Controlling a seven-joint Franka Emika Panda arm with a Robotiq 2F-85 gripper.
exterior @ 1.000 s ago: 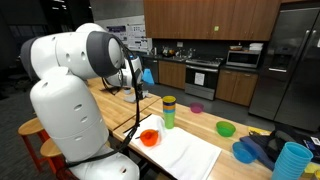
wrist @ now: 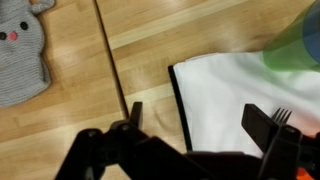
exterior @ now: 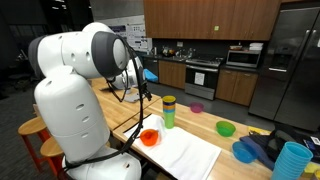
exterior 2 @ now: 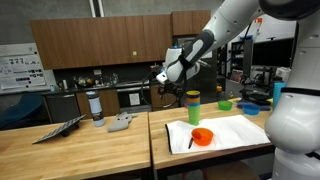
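My gripper stands open in the wrist view with nothing between its dark fingers. It hangs above the table, over the corner of a white cloth [wrist: 215, 95] with a dark edge. A green cylinder [exterior 2: 194, 112], with yellow and blue at its top, stands upright on that cloth, apart from the gripper. Beside the cylinder sits an orange bowl [exterior: 150, 137], mostly cut off in the wrist view. A fork [wrist: 282, 115] shows near the right finger. On the wooden table to the left lies a grey, knitted-looking item with a face [wrist: 18, 55].
Further along the table are a pink bowl [exterior: 197, 107], a green bowl [exterior: 225, 128], a blue bowl [exterior: 244, 152] and a turquoise container [exterior: 291, 161]. A dark pile [exterior: 272, 143] lies behind the container. Bare wood [exterior 2: 70, 150] stretches left of the cloth.
The arm has shifted slightly to the right in exterior view 1 over the last second. The bowls, cylinder and cloth have kept their places.
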